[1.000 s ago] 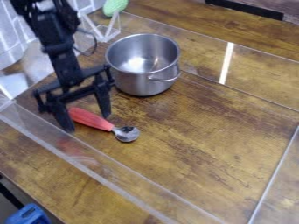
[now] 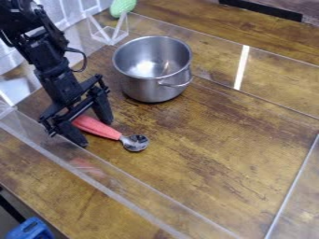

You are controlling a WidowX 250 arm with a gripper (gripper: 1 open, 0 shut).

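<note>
My black gripper (image 2: 77,119) is low over the table at left, its fingers around the red handle of a spoon-like utensil (image 2: 104,129), whose metal head rests on the wood toward the centre. Whether the fingers are shut on the handle is hard to tell. A steel pot (image 2: 152,65) stands behind, to the right of the gripper.
The wooden table (image 2: 225,149) is clear on the right. Transparent walls edge the area at front, back and right. A white rack and a green object are at the back left; a blue object lies at the bottom left corner.
The gripper has moved down and left onto the red handle, and its fingers appear closer together. The utensil and pot are roughly where they were.
</note>
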